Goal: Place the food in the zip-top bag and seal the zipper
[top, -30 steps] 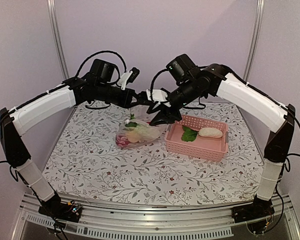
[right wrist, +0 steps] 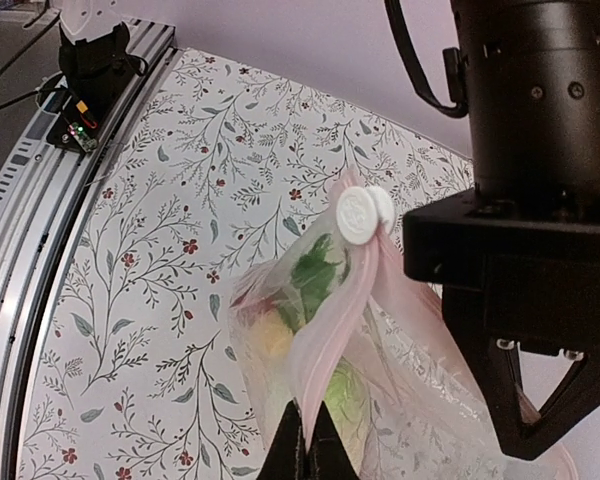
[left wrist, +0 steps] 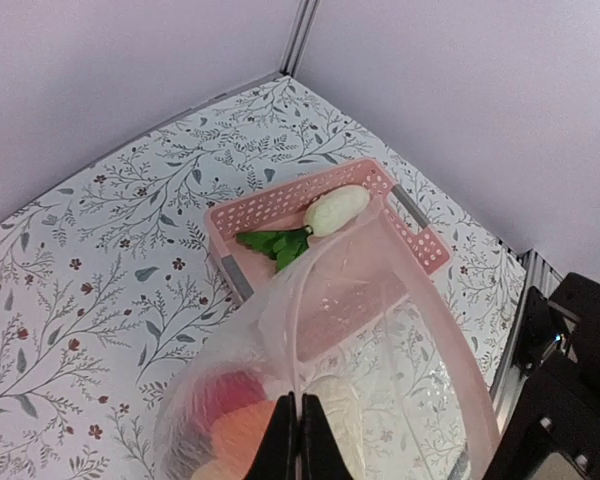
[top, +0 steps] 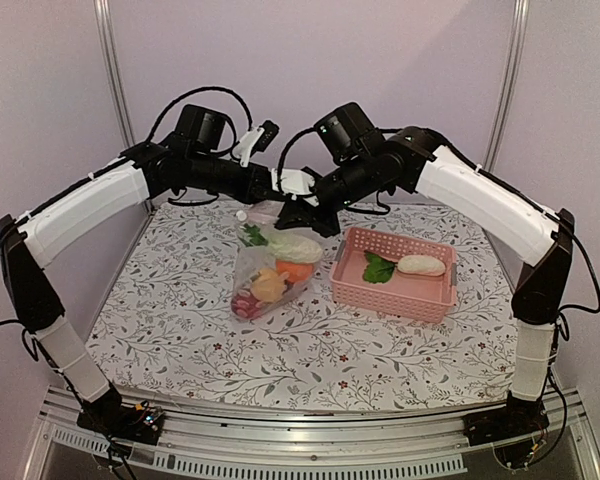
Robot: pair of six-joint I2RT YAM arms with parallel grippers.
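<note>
A clear zip top bag [top: 248, 275] with a pale pink rim hangs below both grippers, with red, orange, yellowish, pale and leafy green food inside. In the left wrist view, the bag's rim runs between the fingers of my left gripper, shut on it. My right gripper is likewise shut on another stretch of the rim. Beside it, a white zipper slider [right wrist: 358, 213] sits on the rim. The bag's mouth gapes open in the left wrist view. From above, the arms hide most of the upper bag.
Right of the bag stands a pink basket [top: 392, 300] holding a white oblong food piece [top: 421, 265] and a green leafy piece [top: 378, 267]. The patterned table [top: 220, 365] is clear in front. The two arms are very close together above the bag.
My right gripper has come leftward. Both grippers are higher than about a second ago, and the bag now hangs longer and more stretched out. The basket has not moved.
</note>
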